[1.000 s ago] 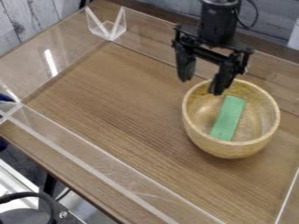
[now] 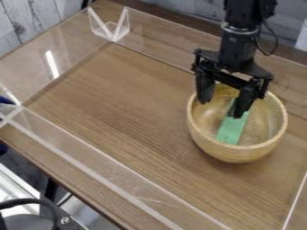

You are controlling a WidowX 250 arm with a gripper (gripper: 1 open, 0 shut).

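My black gripper [image 2: 225, 92] is over the back part of a tan round bowl [image 2: 217, 145], its fingers spread open and reaching down to about rim height. A green elongated object [image 2: 232, 129] lies inside the bowl, just below the fingers, partly hidden by the right one. I see nothing held between the fingers.
The wooden table [image 2: 102, 99] is clear to the left and front. A clear, angular object [image 2: 109, 26] stands at the back left. Dark cables or a base [image 2: 27, 216] sit at the lower left corner, beyond the table edge.
The gripper has moved forward and down toward the bowl and the green object. The bowl and green object look about where they were.
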